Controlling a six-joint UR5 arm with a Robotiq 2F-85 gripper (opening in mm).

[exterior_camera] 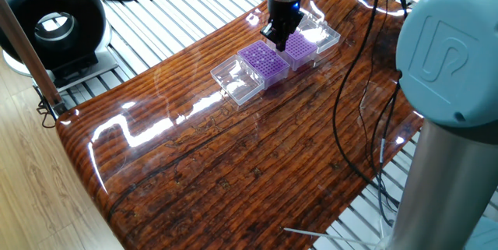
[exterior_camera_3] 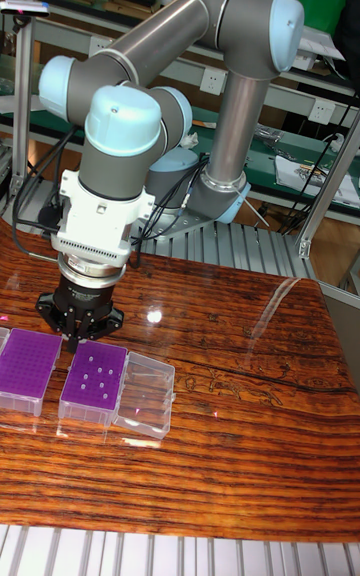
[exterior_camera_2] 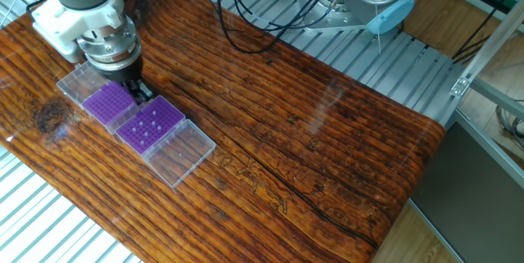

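Observation:
Two purple racks in clear boxes stand side by side on the wooden table. One rack (exterior_camera_2: 152, 124) carries several small pale tubes in its holes, also seen in the third view's tube rack (exterior_camera_3: 94, 375). The other rack (exterior_camera_2: 109, 102) shows no such tubes in the second view; in the third view this plain rack (exterior_camera_3: 29, 365) is on the left. My black gripper (exterior_camera: 281, 45) points down near where the two boxes meet, its tips above or just behind them. Its fingertips look close together, but they are too small to tell whether anything is between them.
Clear hinged lids lie open at the outer ends, one lid (exterior_camera_2: 182, 153) beside the tube rack and another lid (exterior_camera_2: 79, 82) beyond the plain rack. Black cables (exterior_camera: 339, 117) hang near the arm. Much of the table (exterior_camera_2: 303, 156) is bare.

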